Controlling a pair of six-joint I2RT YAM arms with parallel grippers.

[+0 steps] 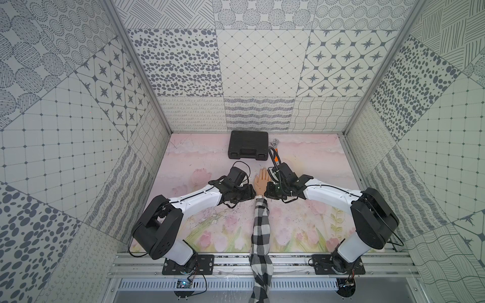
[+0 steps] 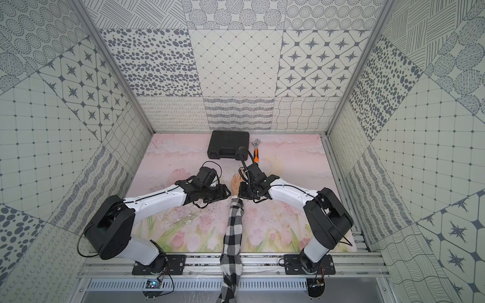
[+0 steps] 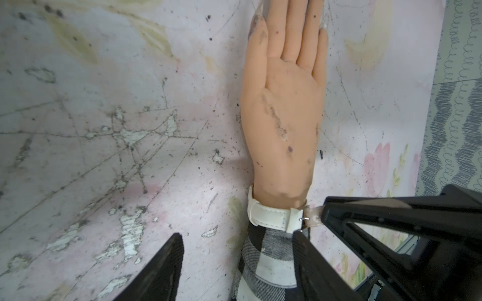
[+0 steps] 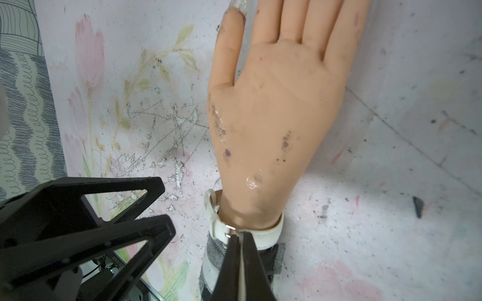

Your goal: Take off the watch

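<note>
The watch's white strap (image 3: pixel 271 215) circles the wrist of a mannequin hand (image 3: pixel 283 125), above a checked black-and-white sleeve (image 3: pixel 271 266). Its metal buckle (image 4: pixel 230 231) shows on the palm side. My left gripper stands open just left of the wrist, its fingers apart with nothing held between them. From the right, my right gripper is shut at the buckle; in the left wrist view the strap's tail (image 3: pixel 314 216) runs into its fingers (image 3: pixel 334 210). How much strap lies inside them is hidden. The watch face is not in view.
At the back of the table lies a black case (image 1: pixel 247 145), with an orange-handled wrench (image 1: pixel 275 151) to its right. Both grippers are close together over the wrist. The table (image 1: pixel 187 222) is clear on both outer sides.
</note>
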